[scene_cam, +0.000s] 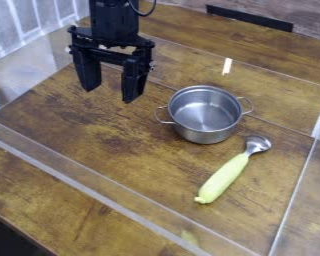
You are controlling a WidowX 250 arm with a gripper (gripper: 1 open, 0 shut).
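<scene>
My gripper (109,80) hangs at the upper left over the wooden table, black, with its fingers apart and nothing visible between them. To its right sits an empty steel pot (203,118) with two side handles. Lower right lies a spoon with a pale yellow-green corn-like handle (223,180), long and narrow, and a metal head (256,144) at its upper end.
The wooden table (83,160) is clear on the left and in the lower middle. Clear panels edge the left, bottom and right sides. A small white strip (227,66) lies behind the pot.
</scene>
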